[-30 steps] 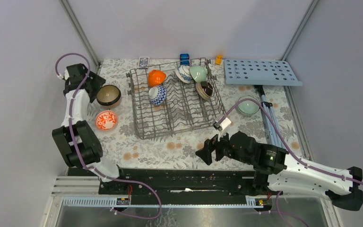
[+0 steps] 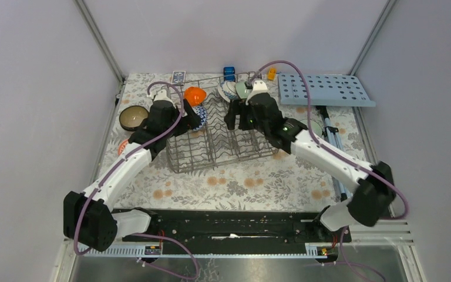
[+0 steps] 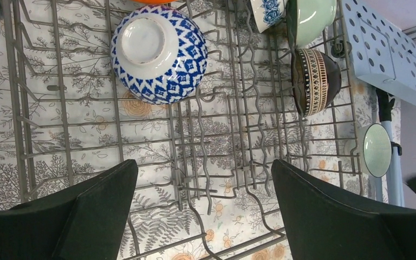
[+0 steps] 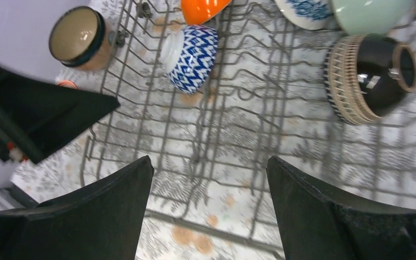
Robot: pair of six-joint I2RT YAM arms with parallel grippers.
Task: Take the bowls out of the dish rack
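The wire dish rack (image 2: pixel 182 161) holds a blue zigzag bowl (image 3: pixel 160 57), an orange bowl (image 2: pixel 194 96), a blue-and-white bowl (image 3: pixel 265 12), a mint bowl (image 3: pixel 313 19) and a dark bowl with a patterned band (image 3: pixel 315 82). My left gripper is open above the rack near the zigzag bowl, nothing between its fingers. My right gripper is open over the rack's right half, also empty.
Outside the rack are a brown bowl (image 2: pixel 134 116), a red bowl (image 2: pixel 123 147) and a pale bowl (image 3: pixel 375 150). A perforated blue shelf (image 2: pixel 326 88) stands at back right. The front table strip is clear.
My left arm has swung rightward from the far left to over the rack. My right gripper has moved up and back from the front right to over the rack.
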